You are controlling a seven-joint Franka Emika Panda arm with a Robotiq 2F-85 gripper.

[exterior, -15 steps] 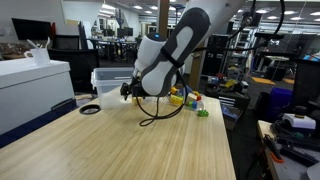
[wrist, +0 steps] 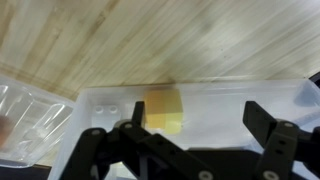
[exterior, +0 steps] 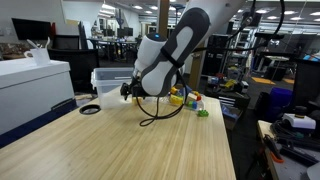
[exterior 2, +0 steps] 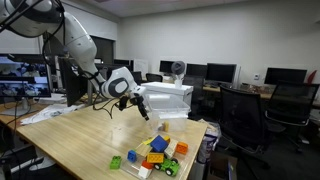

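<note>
My gripper is open, its two black fingers wide apart with nothing held between them. An orange-yellow block point(wrist: 163, 108) shows between the fingers but beyond them, inside or behind the wall of a pale, see-through container point(wrist: 215, 95). In exterior view 1, the gripper point(exterior: 130, 89) points down over the far part of the wooden table point(exterior: 110, 145), in front of a white bin point(exterior: 108, 76). From the other side, exterior view 2 has the gripper point(exterior 2: 132, 101) low, left of the white bin point(exterior 2: 168, 97). The block cannot be made out clearly there.
Several coloured toy blocks lie at the table's corner, among them a blue block point(exterior 2: 158, 144) and a green one point(exterior 2: 115, 163). A black ring point(exterior: 89, 109) lies left of the gripper. Another clear container point(wrist: 30, 120) shows at left. The near tabletop is clear.
</note>
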